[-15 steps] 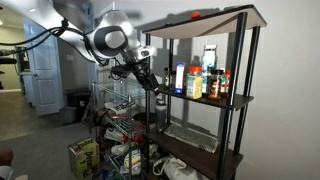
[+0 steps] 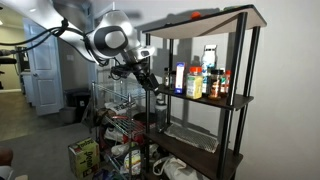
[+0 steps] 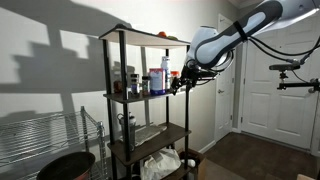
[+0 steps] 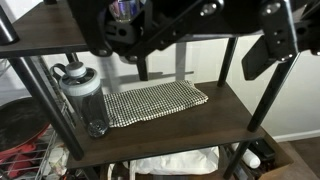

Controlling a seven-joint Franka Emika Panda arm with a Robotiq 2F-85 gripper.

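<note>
My gripper [image 2: 150, 66] is level with the middle board at the near side of a dark shelving unit, its two fingers spread apart. Exterior view 2 has the gripper [image 3: 180, 84] at the right end of that board, close to the items there. Across the top of the wrist view, dark fingers [image 4: 260, 57] stand apart with nothing visible between them. A white-and-blue container [image 2: 180, 77], a yellow-labelled jar [image 2: 194, 86] and several spice jars [image 3: 133, 84] are on the middle board. A checkered cloth [image 4: 155, 101] lies on the lower board beside a grey-lidded bottle [image 4: 88, 100].
Black uprights [image 2: 227, 112] and the top board [image 3: 145, 39] frame the shelf space. A wire rack [image 3: 45, 140] with a dark red pot [image 3: 68, 166] is beside it. Below are a white bag [image 4: 178, 162] and boxes. The lower board's front right is bare.
</note>
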